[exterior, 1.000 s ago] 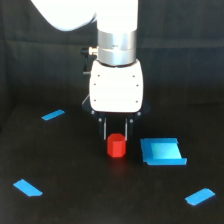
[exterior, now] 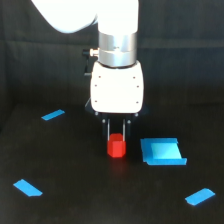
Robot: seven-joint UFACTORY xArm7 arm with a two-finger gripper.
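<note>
A small red block (exterior: 116,147) stands upright on the dark table near the middle of the camera view. My gripper (exterior: 116,129) points straight down at it, its white hand (exterior: 117,90) directly above. The dark fingers are apart, one toward each side of the block's top. Whether they touch the block or only stand around it cannot be made out against the dark background. To the right lies a square (exterior: 164,152) of blue tape with a lighter blue middle, close to the block but apart from it.
Blue tape strips mark the table at the back left (exterior: 53,115), front left (exterior: 28,188) and front right (exterior: 200,197). The rest of the dark surface looks clear. A dark curtain (exterior: 180,60) hangs behind.
The hand has shifted very slightly to the right. The red block and the blue square look to be in the same places.
</note>
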